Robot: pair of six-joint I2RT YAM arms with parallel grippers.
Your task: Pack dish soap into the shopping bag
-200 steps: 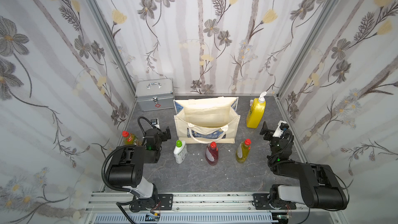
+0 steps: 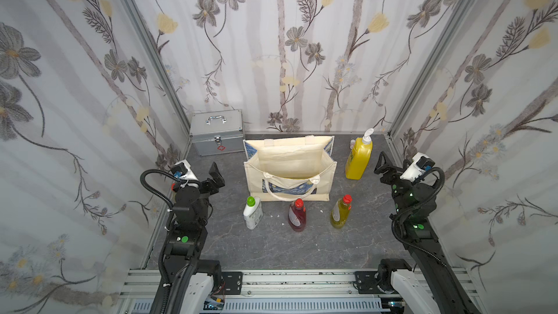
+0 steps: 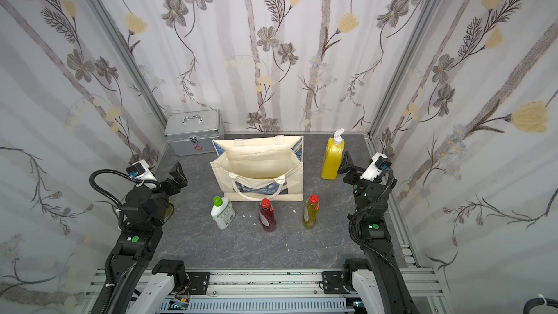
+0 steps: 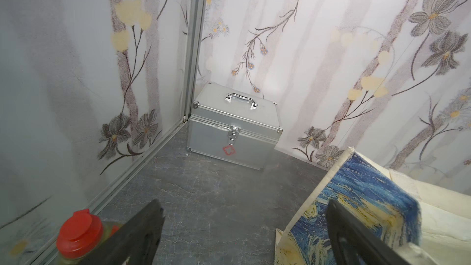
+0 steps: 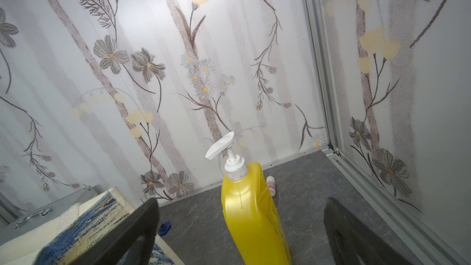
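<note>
A cream shopping bag [image 2: 255,181] with blue patterned panels stands upright at mid-table, its mouth open and its front handle folded down. Three bottles stand in front of it: a white one with a green cap [image 2: 252,215], a red one [image 2: 297,217] and a yellow-green one with a red cap [image 2: 340,213]. A tall yellow pump bottle [image 5: 245,211] is right of the bag. Another red-capped bottle [image 4: 78,235] is by the left wall, mostly hidden by the left arm from above. My left gripper and right gripper are open and empty, raised on either side.
A silver case [image 2: 218,133] sits at the back left. A small pinkish-white bottle [image 5: 270,185] is behind the pump bottle, with a small blue object [image 5: 164,227] on the table near the bag. The front strip of table is clear.
Both arms have straightened and swung outward, the left gripper going left and the right one going right. The left arm now covers the bottle by the left wall. Bag and bottles have not moved.
</note>
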